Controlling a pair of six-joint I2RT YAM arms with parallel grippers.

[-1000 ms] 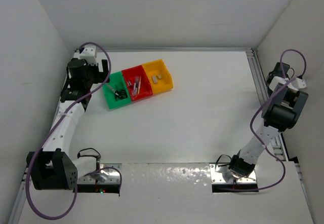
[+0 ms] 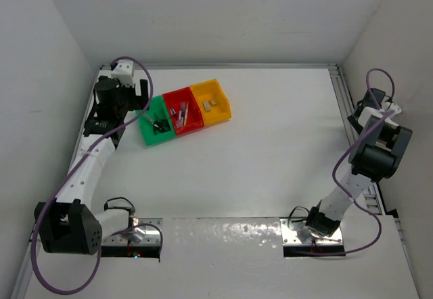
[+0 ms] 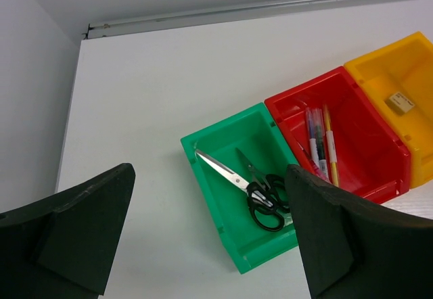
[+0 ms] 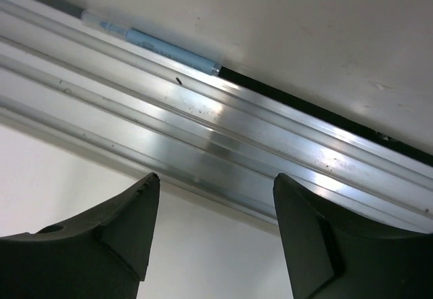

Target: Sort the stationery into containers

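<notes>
Scissors [image 3: 233, 177] with black handles lie in the green container [image 3: 229, 245]. Beside it, the red container [image 3: 365, 157] holds several pens [image 3: 319, 140], and small erasers [image 3: 400, 103] sit in the yellow container [image 3: 416, 62]. Left of the green container, my left gripper is open with nothing between its fingers. Over the table's right edge my right gripper has its fingers apart and empty. In the right wrist view a blue capped pen [image 4: 172, 50] lies in the gap between the metal rail and the wall, beyond the fingertips.
A metal rail [image 4: 223, 126] runs along the table's right edge, close to the side wall [image 2: 399, 55]. The white table [image 2: 277, 150] is bare from the containers to that rail.
My right gripper has shifted slightly left and inward at the right edge. The left gripper has moved only a little; the containers and their contents are unchanged.
</notes>
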